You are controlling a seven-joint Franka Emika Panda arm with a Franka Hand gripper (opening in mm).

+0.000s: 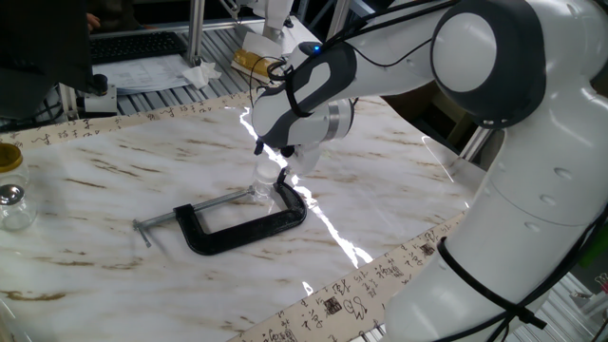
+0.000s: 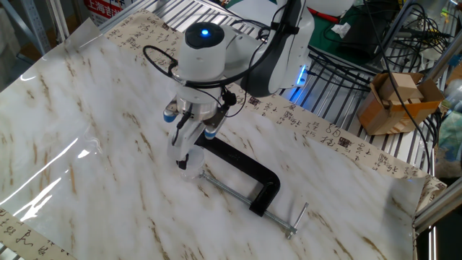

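Observation:
A clear, colourless jar [image 1: 266, 175] stands on the marbled sheet, at the open end of a black C-clamp [image 1: 242, 231] lying flat. The end of the clamp's threaded screw [image 1: 223, 201] comes up close beside the jar. My gripper [image 1: 271, 162] is just over the jar, pointing down, its dark fingertips spread apart on either side of the top. In the second exterior view, one dark fingertip [image 2: 182, 164] is down by the clear jar [image 2: 190, 172]; the other finger is hard to make out. Contact with the jar cannot be judged.
A yellow-lidded jar [image 1: 11, 160] and a small metal-topped jar [image 1: 12, 198] stand at the left edge of the first view. An open cardboard box [image 2: 399, 105] sits beyond the sheet. The surface left of the clamp has two jars on it.

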